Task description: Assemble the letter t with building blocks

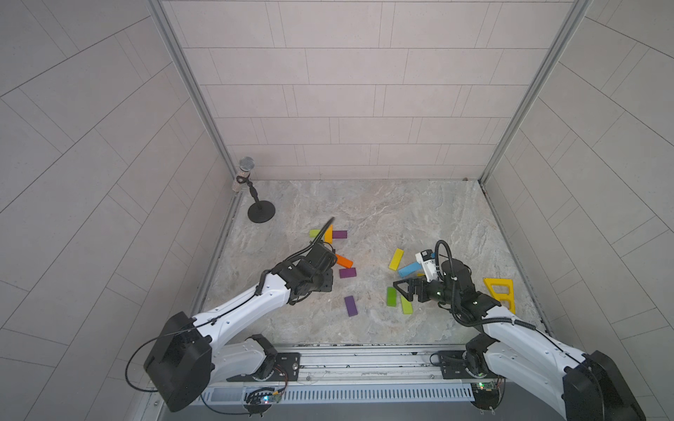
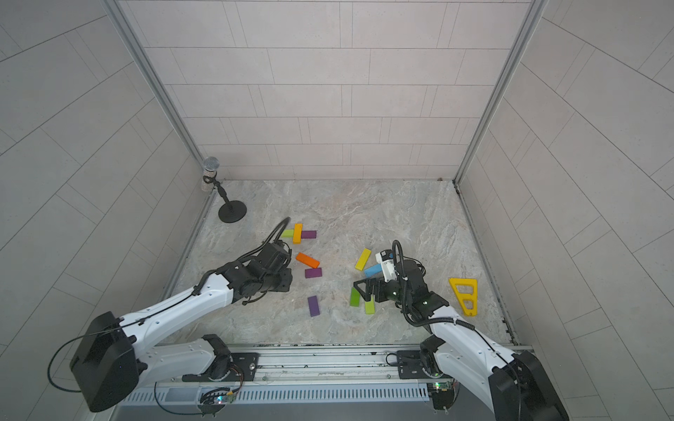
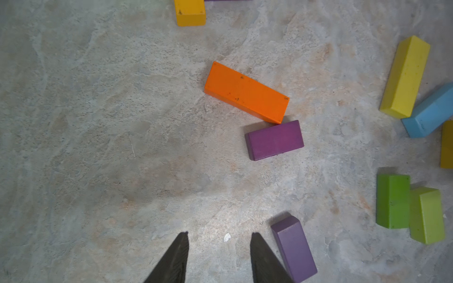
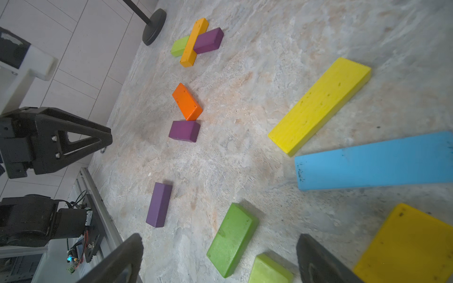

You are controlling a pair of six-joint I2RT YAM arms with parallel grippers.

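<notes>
Toward the back left, an amber block (image 2: 297, 233) lies lengthwise between a lime block (image 4: 179, 46) and a purple block (image 4: 208, 41), forming a cross. An orange block (image 3: 246, 91) is nearer, its corner close to or touching a second purple block (image 3: 275, 140). My left gripper hovers over bare table, its fingers apart and nothing between them; a violet block (image 3: 295, 249) lies just right of it. Above the right-hand blocks, my right gripper is open and empty, with a green block (image 4: 232, 239) and another lime block (image 4: 268, 271) seen between its fingers.
A yellow block (image 4: 320, 106), a blue block (image 4: 377, 160) and a second amber block (image 4: 406, 247) lie on the right. A yellow frame-shaped piece (image 2: 464, 295) sits at far right. The black-based stand (image 1: 261, 211) occupies the back left corner. The back right table is clear.
</notes>
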